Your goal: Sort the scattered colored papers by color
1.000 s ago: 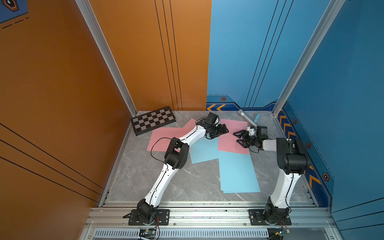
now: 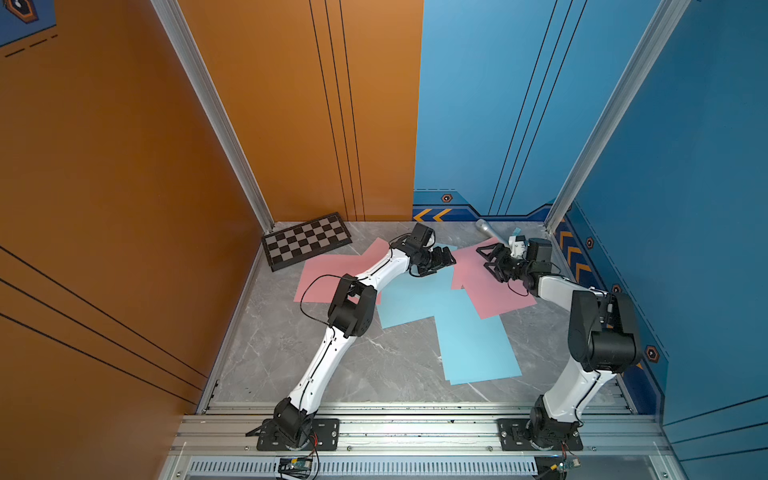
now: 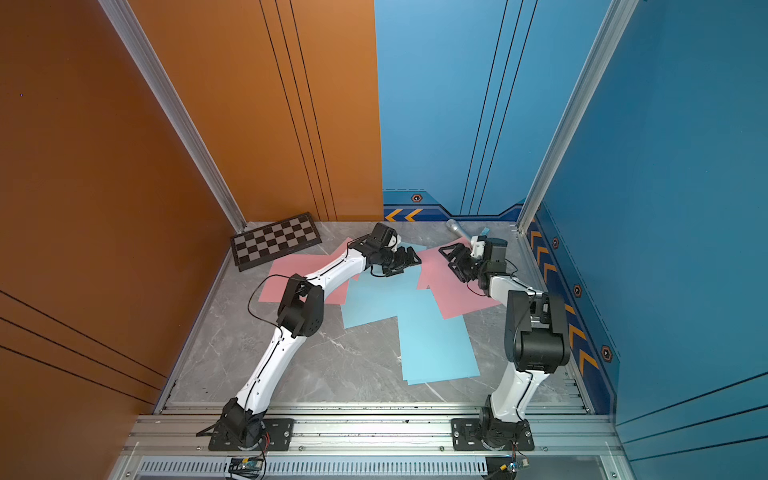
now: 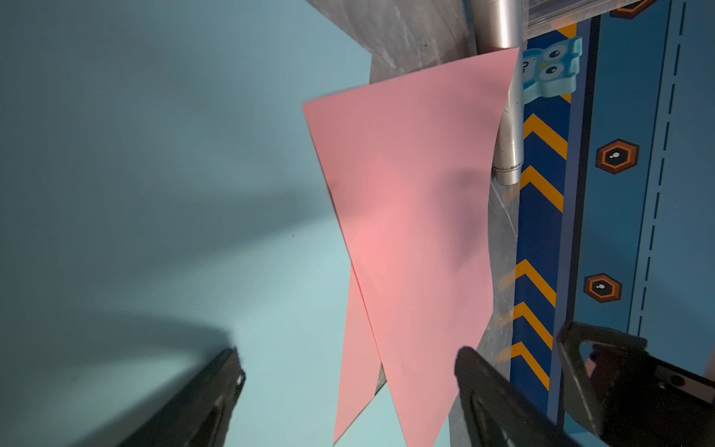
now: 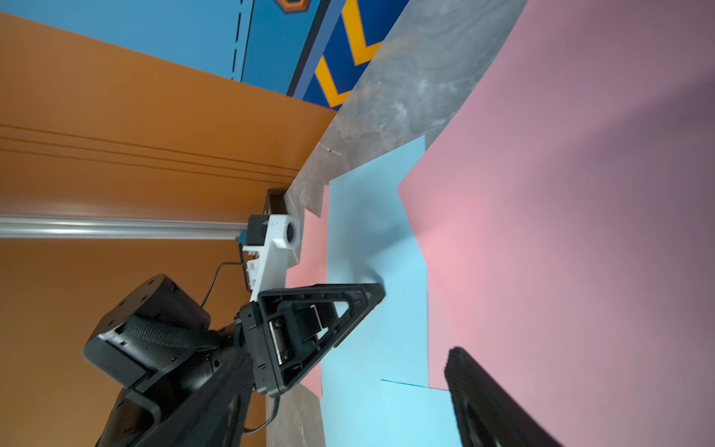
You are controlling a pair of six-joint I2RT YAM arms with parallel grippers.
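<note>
Two pink sheets overlap at the right; the upper one point(image 2: 500, 296) lies turned across blue paper point(image 2: 416, 300), and a strip of the lower pink one point(image 4: 357, 357) shows beside it. More blue paper point(image 2: 480, 348) extends toward the front. At the left lies more pink paper point(image 2: 320, 276), partly behind my left arm. Above the blue paper, my left gripper point(image 2: 449, 262) stands open, its fingers point(image 4: 216, 398) apart. My right gripper point(image 2: 482, 261) is open over the upper pink sheet, its fingers point(image 5: 484, 402) spread and nothing seen held.
A checkered board point(image 2: 308, 241) sits at the back left. A silver rod point(image 2: 488, 230) lies at the back right, near a small blue owl-shaped item point(image 4: 551, 70). The grey tabletop point(image 2: 272, 360) is clear at the front left. The two grippers are close together.
The upper pink sheet has slid right and turned, uncovering blue paper and a pink strip. My right gripper has moved right and toward the back. The left arm barely moved.
</note>
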